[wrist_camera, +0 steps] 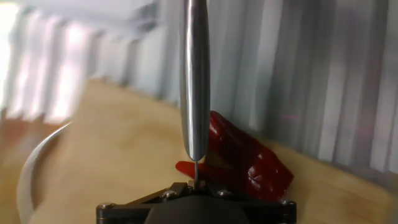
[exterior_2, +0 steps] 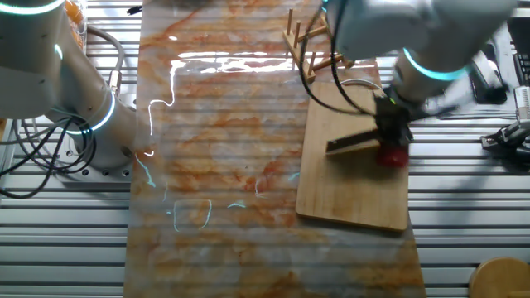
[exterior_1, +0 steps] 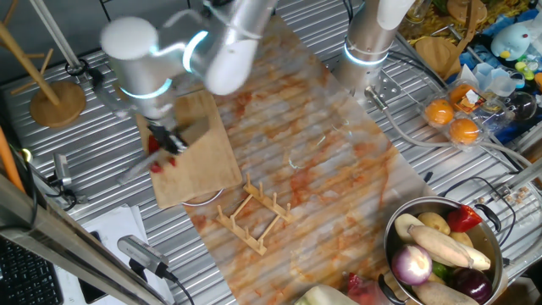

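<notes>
A knife crosses my gripper, which is shut on it where its silver handle [wrist_camera: 196, 81] meets the thin blade. In exterior view 1 the blurred blade [exterior_1: 196, 130] points right over the wooden cutting board [exterior_1: 196, 174], while the handle [exterior_1: 135, 169] sticks out past the board's left edge. Shiny red pepper [wrist_camera: 258, 174] shows beside and below the knife in the wrist view, and under the gripper in exterior view 2 as a red patch [exterior_2: 392, 155]. Whether the blade touches the pepper is hidden.
A wooden peg rack [exterior_1: 256, 219] stands near the board's front corner. The steel pot [exterior_1: 392, 246] at front right holds several vegetables. A grey device [exterior_1: 146, 254] lies at front left. The marbled mat's middle [exterior_1: 313, 152] is clear.
</notes>
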